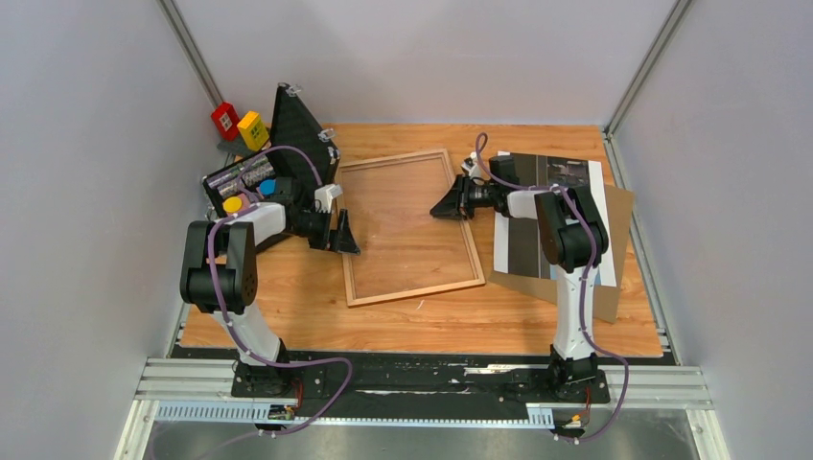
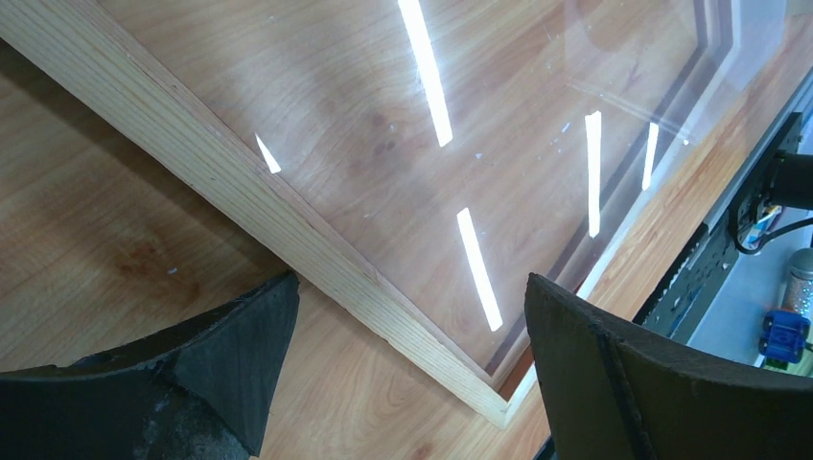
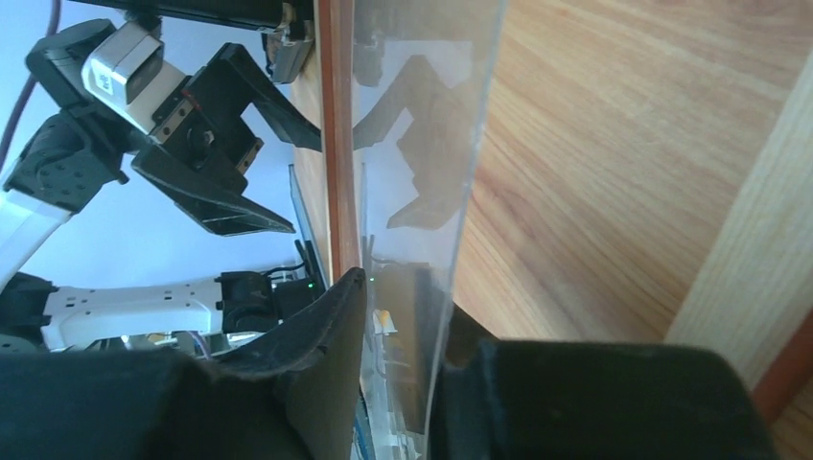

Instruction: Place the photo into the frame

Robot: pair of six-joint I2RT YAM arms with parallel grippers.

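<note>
The wooden frame (image 1: 412, 292) with its clear pane (image 1: 398, 230) lies mid-table. My left gripper (image 1: 345, 240) is open at the frame's left side; its fingertips flank the rail (image 2: 316, 249) in the left wrist view, nothing held. My right gripper (image 1: 446, 206) is over the right side; in the right wrist view a clear sheet (image 3: 422, 259) rises between its part-open fingers, and I cannot tell whether it is gripped. The photo (image 1: 522, 240) lies right of the frame on a brown board (image 1: 614, 297), partly under my right arm.
An open black case (image 1: 297, 134) with coloured parts stands at back left, beside red (image 1: 224, 119) and yellow (image 1: 252, 130) blocks. Bare table is free in front of the frame.
</note>
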